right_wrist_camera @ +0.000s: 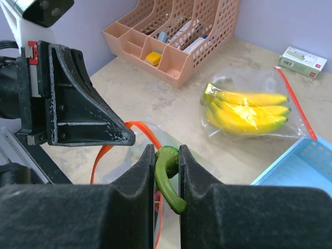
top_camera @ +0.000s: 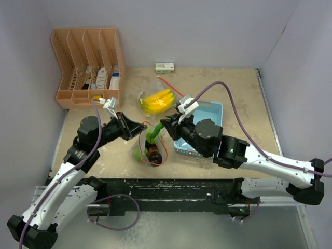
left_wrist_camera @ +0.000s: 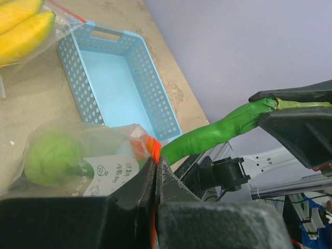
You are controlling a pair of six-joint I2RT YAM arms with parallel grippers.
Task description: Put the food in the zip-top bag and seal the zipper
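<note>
A clear zip top bag (top_camera: 136, 148) with an orange zipper stands with its mouth held open; a round green item (left_wrist_camera: 54, 158) and a dark item (top_camera: 154, 156) lie inside. My left gripper (top_camera: 145, 127) is shut on the bag's orange rim, which shows between its fingertips in the left wrist view. A long green pepper (left_wrist_camera: 218, 134) is pinched by its stem end in my right gripper, which is shut on it. The pepper slants down toward the bag's mouth, its lower end passing behind the orange rim in the left wrist view.
Behind the bag lies another clear bag with yellow bananas (right_wrist_camera: 249, 111) and a red zipper. An empty blue basket sits to the right, partly under the right arm. A peach organizer (top_camera: 88, 97) and a small box (top_camera: 164, 67) stand at the back.
</note>
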